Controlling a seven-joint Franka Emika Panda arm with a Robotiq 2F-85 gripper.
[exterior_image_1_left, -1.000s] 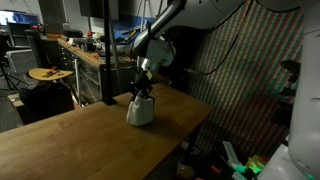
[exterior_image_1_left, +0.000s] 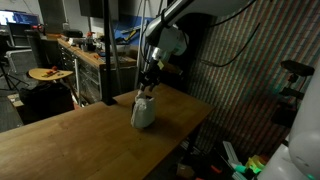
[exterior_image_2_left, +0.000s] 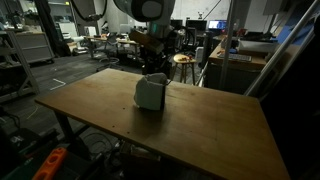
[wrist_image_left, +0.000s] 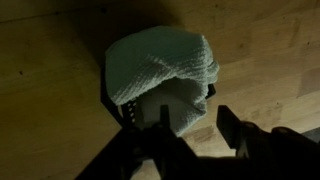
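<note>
A pale, textured cloth (wrist_image_left: 160, 62) hangs over a dark-edged container (wrist_image_left: 127, 110) in the wrist view. The draped bundle (exterior_image_1_left: 143, 112) stands on the wooden table in exterior view 1, and the same cloth (exterior_image_2_left: 150, 93) shows in exterior view 2. Directly over it is my gripper (exterior_image_1_left: 147, 86), pointing down. Its fingertips (wrist_image_left: 228, 118) are spread in the wrist view, so it is open. One cloth corner reaches close to the gap between the fingers; whether it touches them is unclear. Most of the container is hidden by the cloth.
Around the bundle the wooden table (exterior_image_1_left: 65, 145) is largely bare, with free room on both sides. Outside the table stand a stool (exterior_image_2_left: 183, 66) and workbenches. A dark partition (exterior_image_1_left: 260, 60) rises at the right in exterior view 1.
My gripper has risen from the top of the cloth and shifted slightly. The bundle stands a little farther right than one second ago, still on the table.
</note>
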